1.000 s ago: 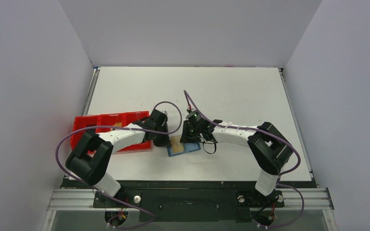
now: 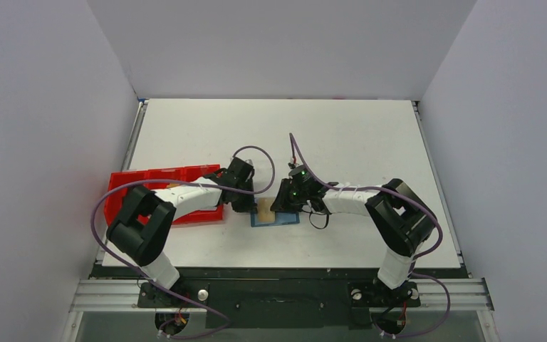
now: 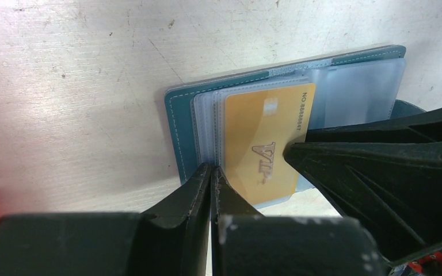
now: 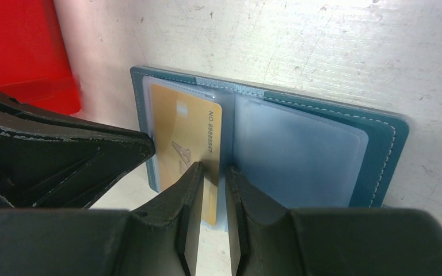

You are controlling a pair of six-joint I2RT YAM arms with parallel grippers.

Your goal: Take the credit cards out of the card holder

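The blue card holder [image 2: 285, 220] lies open on the table between my grippers. A gold card [image 3: 262, 126] rests on its left-side clear sleeves. In the left wrist view my left gripper is shut at the clear sleeves' left edge, nothing visible between its fingers. My right gripper has its fingertips at the gold card's right edge, slightly apart; whether anything is between them is unclear. The clear sleeve on the right [image 4: 299, 161] shows no gold card.
A red divided bin [image 2: 164, 173] sits at the left, under my left arm. The white table [image 2: 342, 135] is clear at the back and right.
Compared with a second ago, both grippers have shifted slightly right and toward the back, and the holder has moved with them, now lying straighter.
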